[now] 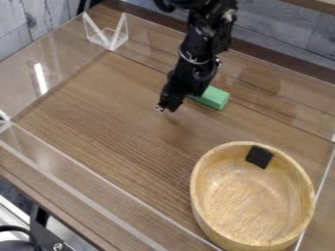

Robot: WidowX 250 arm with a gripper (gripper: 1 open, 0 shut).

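My black arm reaches down from the back centre of the table, its gripper [170,101] low over the wood. It looks shut, with nothing clear between its fingers. A green block [211,97] lies just right of the gripper, partly hidden behind the arm.
A round tan bowl [249,216] fills the front right, with a black piece [260,157] at its upper rim. A clear plastic holder [108,34] stands at the back left. The middle and left of the wooden table are otherwise bare.
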